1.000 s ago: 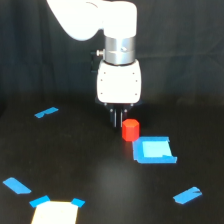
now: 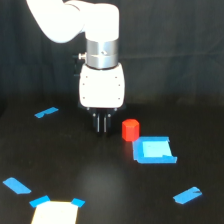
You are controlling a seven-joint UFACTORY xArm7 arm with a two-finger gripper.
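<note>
A small red block [image 2: 130, 130] sits on the black table, just beyond the upper left corner of a pale square edged with blue tape [image 2: 155, 159]. To the left of the block, my gripper [image 2: 101, 124] points downward from the white arm. A gap of dark table shows between it and the block. Its dark fingers are hard to pick out against the black background, so how wide they stand is unclear. Nothing coloured shows between them.
At the lower left edge lies a pale cream square [image 2: 55, 214] with blue tape at its corners. Blue tape strips mark the table at left [image 2: 16, 186], far left [image 2: 46, 112] and right [image 2: 187, 195]. Bare table fills the middle front.
My gripper has shifted left and slightly lower, from behind the red block to beside it. The block stays in about the same place but shows a slightly different outline.
</note>
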